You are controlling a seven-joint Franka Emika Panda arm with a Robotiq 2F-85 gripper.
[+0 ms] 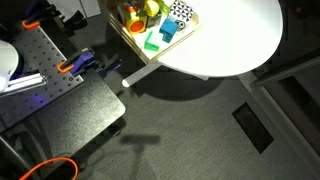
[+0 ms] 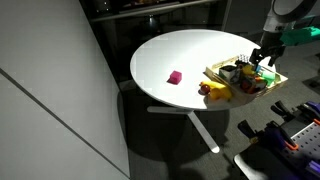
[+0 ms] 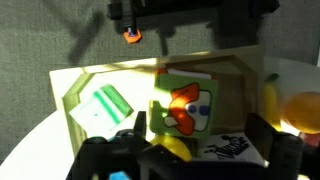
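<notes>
My gripper is open, seen at the bottom of the wrist view over a shallow wooden tray (image 3: 72, 88). Beyond its fingertips, inside the tray, lies a green block with a red-and-white picture (image 3: 187, 107). To its left is a white-and-green block (image 3: 103, 108). Yellow (image 3: 172, 147) shows between the fingers, lower down, with no sign of being gripped. In exterior view 1 the tray also holds a blue block (image 1: 168, 27) and a white block with black dots (image 1: 181, 11). In exterior view 2 my gripper is hard to separate from the toys.
The tray sits near the edge of a round white table (image 2: 165, 52). Outside it lie a pink block (image 2: 175, 77) and a yellow toy (image 2: 217, 92), with bare tabletop around the pink block. A dark mount with an orange-trimmed clamp (image 1: 76, 64) stands close to the tray.
</notes>
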